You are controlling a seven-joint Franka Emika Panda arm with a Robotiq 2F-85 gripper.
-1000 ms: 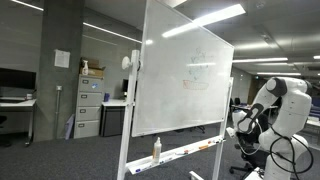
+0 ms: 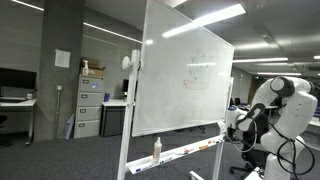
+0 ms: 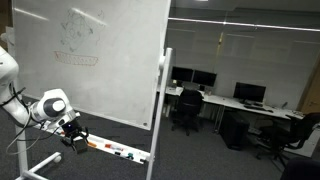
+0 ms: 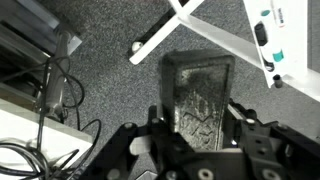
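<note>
My gripper is shut on a dark rectangular block, which looks like a whiteboard eraser [image 4: 198,92]; a finger shows on either side of it in the wrist view. Exterior view 2 has the gripper [image 3: 76,136] low in front of the whiteboard [image 3: 95,60], near the left part of its tray [image 3: 112,148]. Faint reddish drawing marks [image 3: 78,50] show on the board's surface. In exterior view 1 the gripper [image 2: 232,130] is small at the board's right edge, and the eraser is hard to make out there.
Several markers [image 3: 122,151] lie on the tray. A spray bottle [image 2: 157,150] stands at the tray's other end. White stand posts [image 3: 160,100] flank the board. Cables [image 4: 65,90] and carpet [image 4: 110,60] show below the gripper; desks [image 3: 235,103] stand behind.
The arm has shifted slightly in exterior view 1, its forearm and gripper reaching a little further left toward the board. The board and tray look unchanged.
</note>
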